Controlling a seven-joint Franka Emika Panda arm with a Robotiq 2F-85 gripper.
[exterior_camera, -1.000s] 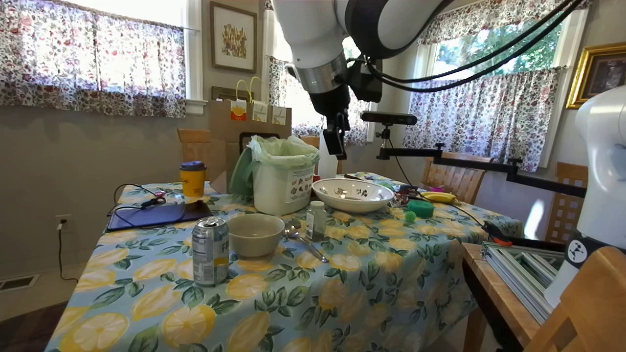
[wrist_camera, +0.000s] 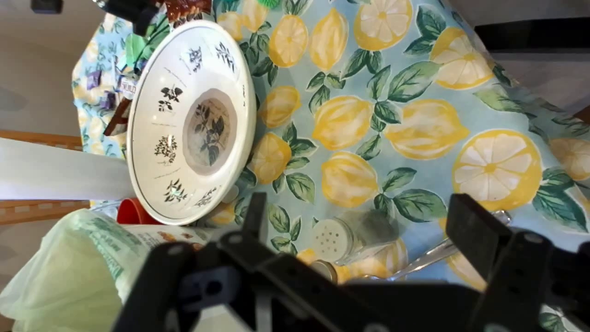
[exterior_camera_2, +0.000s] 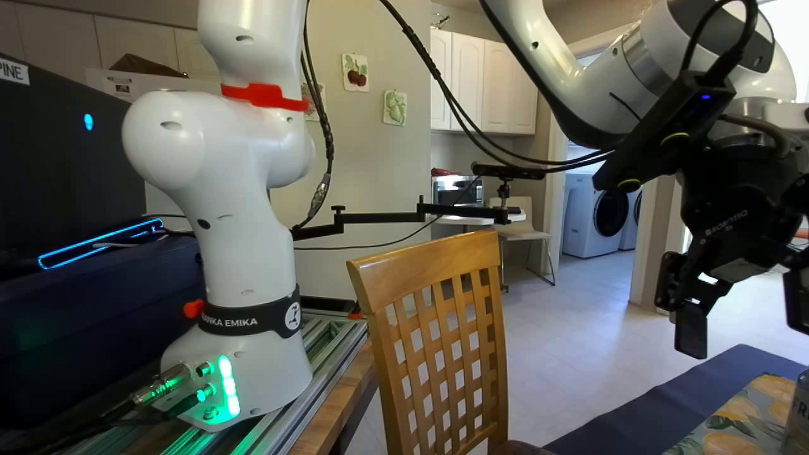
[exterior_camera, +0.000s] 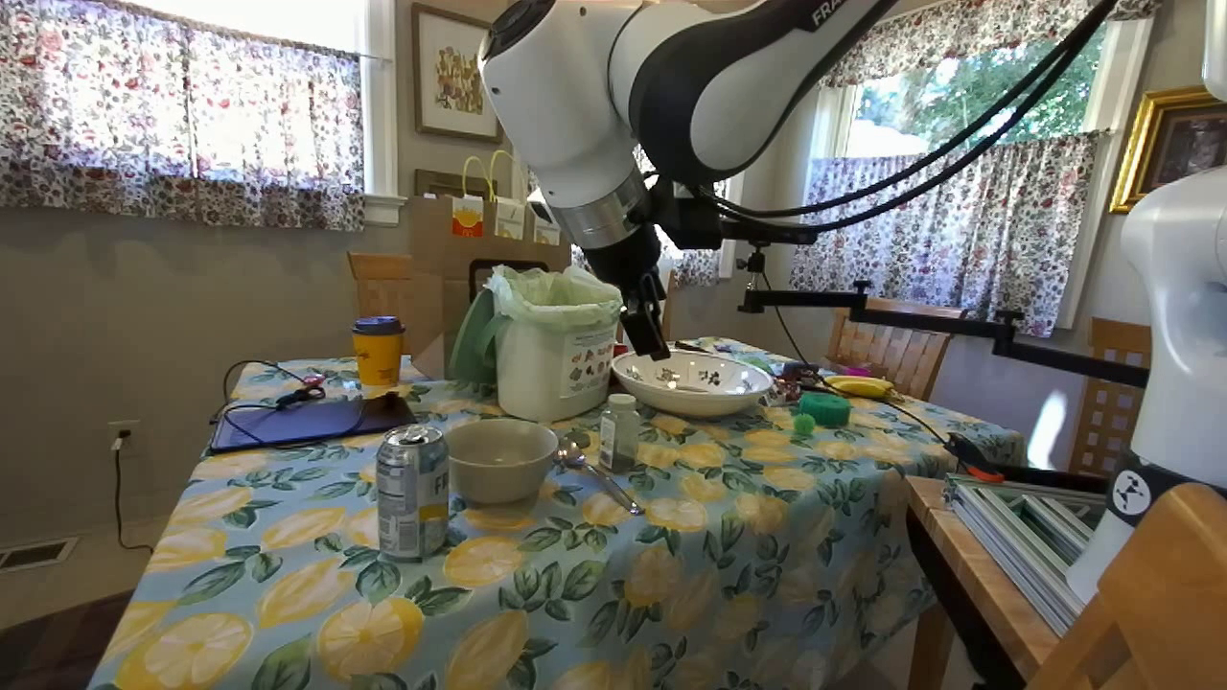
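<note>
My gripper is open and empty, held in the air over the table. Between its fingers, in the wrist view, a clear glass shaker [wrist_camera: 359,235] with a perforated lid shows on the cloth below. A metal spoon [wrist_camera: 428,258] lies beside it, partly covered by the gripper. The wide white bowl [wrist_camera: 160,119] with dark plant drawings sits to the upper left in that view. From exterior view 1, the shaker [exterior_camera: 620,433] stands upright beside the spoon [exterior_camera: 607,483] and a small grey bowl [exterior_camera: 502,460].
A white bin [exterior_camera: 554,366] with a green liner stands close behind the shaker. A can [exterior_camera: 413,493], a yellow cup [exterior_camera: 377,355] and a laptop [exterior_camera: 301,421] are on the left. Bananas [exterior_camera: 859,386] and a green roll [exterior_camera: 824,408] lie right. The front cloth is clear.
In exterior view 1 my gripper has come lower and slightly to the left, tilting more. The objects on the table have not moved.
</note>
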